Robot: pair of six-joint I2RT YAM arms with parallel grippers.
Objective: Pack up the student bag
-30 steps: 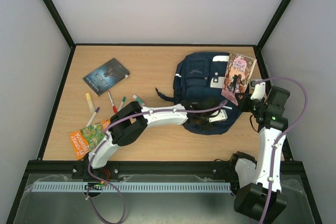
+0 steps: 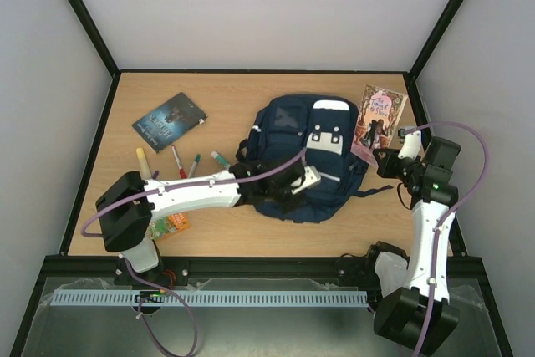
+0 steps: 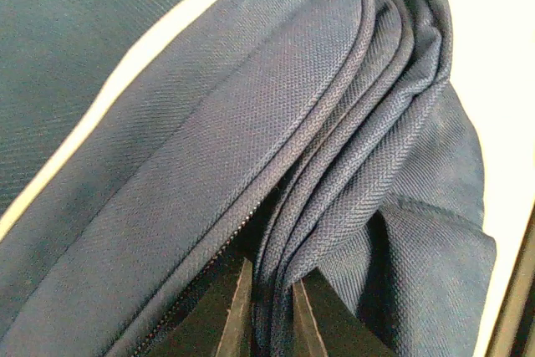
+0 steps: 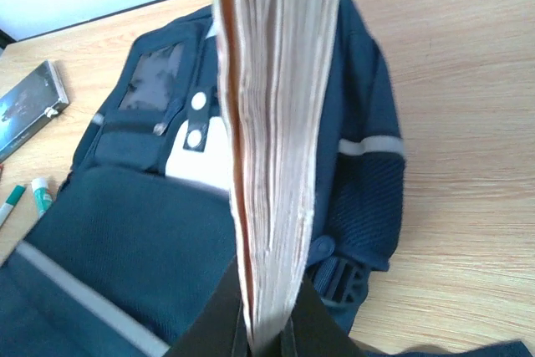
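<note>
The dark blue backpack (image 2: 288,127) lies flat near the middle of the table. In the left wrist view, my left gripper is shut on a fold of the backpack's fabric (image 3: 351,181). From above, that gripper sits over the bag's near part, its fingertips hidden. My right gripper is shut on a pink-covered book (image 2: 379,119), held up at the bag's right side. In the right wrist view the book's page edges (image 4: 280,123) stand between me and the bag.
A dark blue book (image 2: 169,121) lies at the back left. Several pens and a glue stick (image 2: 220,160) lie left of the bag, with a yellow tube (image 2: 143,162). The left arm partly covers an orange-green packet (image 2: 171,225). Bare table shows at the front right.
The backpack has slid left and slightly toward the front, along with my left gripper. It now lies mostly clear of the book. My right arm and the book have stayed in place.
</note>
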